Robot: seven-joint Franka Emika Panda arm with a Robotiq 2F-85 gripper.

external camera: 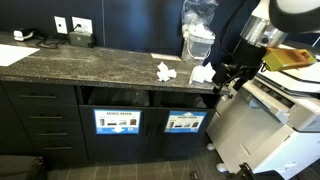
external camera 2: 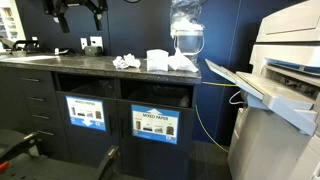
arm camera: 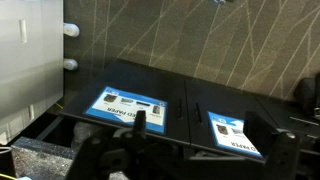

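Observation:
My gripper (external camera: 226, 80) hangs at the right end of the counter in exterior view 1, fingers open. In exterior view 2 the dark gripper parts show at the upper left, above the counter. Nothing shows between the dark fingers at the bottom of the wrist view. Crumpled white paper (external camera: 165, 72) lies on the dark countertop (external camera: 100, 67), and another white piece (external camera: 203, 73) sits to its right, near the gripper. Exterior view 2 shows white crumpled pieces (external camera 2: 126, 61) along the counter. A clear bucket (external camera 2: 188, 42) with whitish contents stands behind them.
Below the counter are two open-topped bin compartments with blue-and-white signs (external camera: 118, 121) (external camera 2: 155, 124). A large white printer (external camera 2: 280, 80) stands right of the counter. Drawers (external camera: 50, 120) are at the left. Patterned carpet (arm camera: 200, 40) shows in the wrist view.

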